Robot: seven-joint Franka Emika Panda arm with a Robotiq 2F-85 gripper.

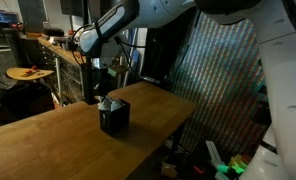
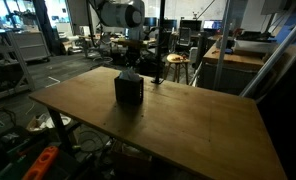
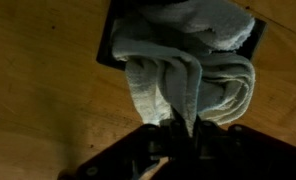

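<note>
A grey cloth (image 3: 173, 75) rises in a fold from a black open-topped box (image 1: 114, 120) towards my gripper. The gripper is shut on this fold, seen at the lower edge of the wrist view. Part of the cloth still lies within the box, and some drapes over its rim. In exterior view 2 the cloth (image 2: 130, 73) shows as a pale heap above the box (image 2: 129, 91). My gripper (image 1: 92, 94) hangs low beside the box top in exterior view 1; its fingertips are too dark there to make out.
The box stands on a brown wooden table (image 2: 198, 125) with wide bare areas around it. Beyond the table are chairs, including a round orange-topped stool (image 1: 29, 74), and desks.
</note>
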